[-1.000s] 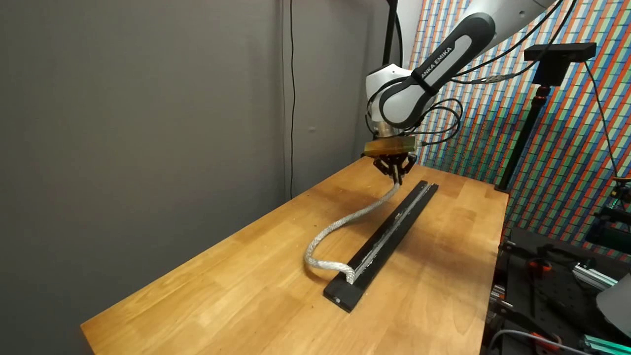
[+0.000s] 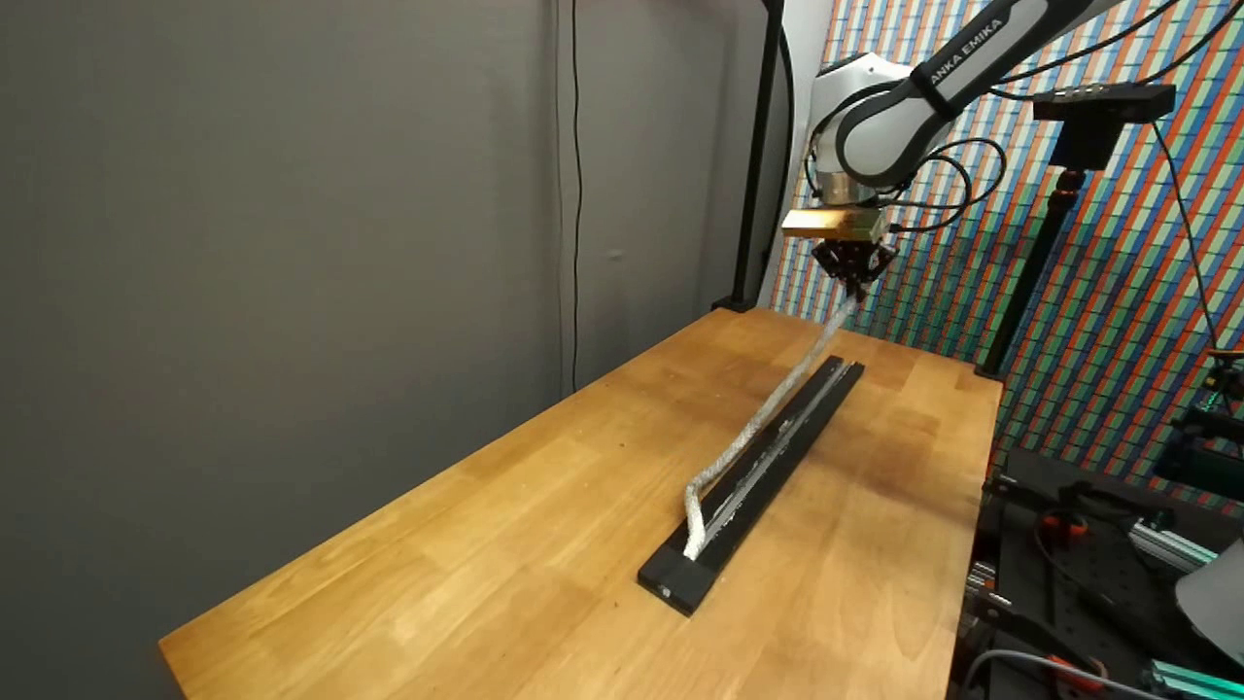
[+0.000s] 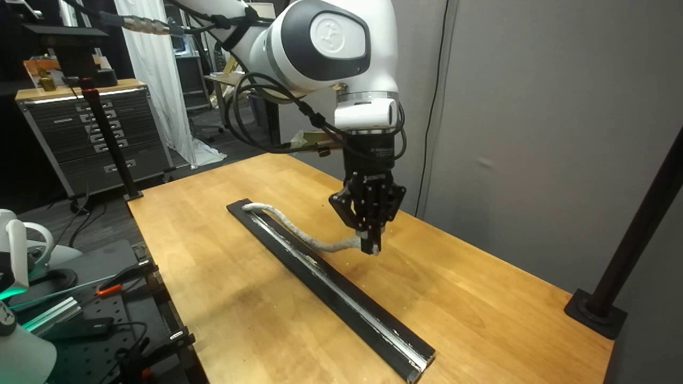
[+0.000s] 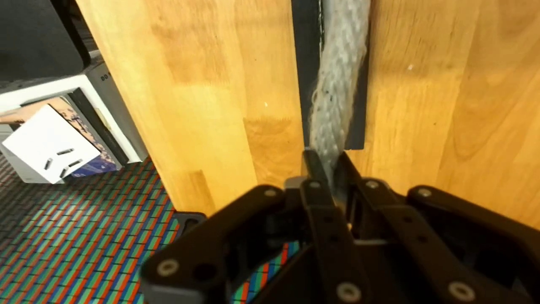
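My gripper [image 2: 857,290] is shut on the upper end of a whitish braided rope [image 2: 760,418], raised above the table's far end. In the wrist view the rope [image 4: 338,76] runs up from between my fingers, over the black bar. The long black bar [image 2: 778,467] lies flat on the table, with a pale groove along its length. The rope's other end is at the bar's near end in exterior view 1. From there it rises in a bend and stretches almost straight to my gripper, above the bar. Exterior view 2 shows the rope [image 3: 298,236] slacker and my gripper [image 3: 371,248] beside the bar.
Bare wooden table [image 2: 466,548] surrounds the bar on both sides. A grey wall borders one side. Black camera stands [image 2: 1038,262] rise near the table's far corners. A dark cart [image 2: 1073,583] with tools stands along the other side.
My gripper has moved right and upward in exterior view 1, still holding the rope. The wide loop that hung left of the bar has been drawn out, and the rope now runs over the bar.
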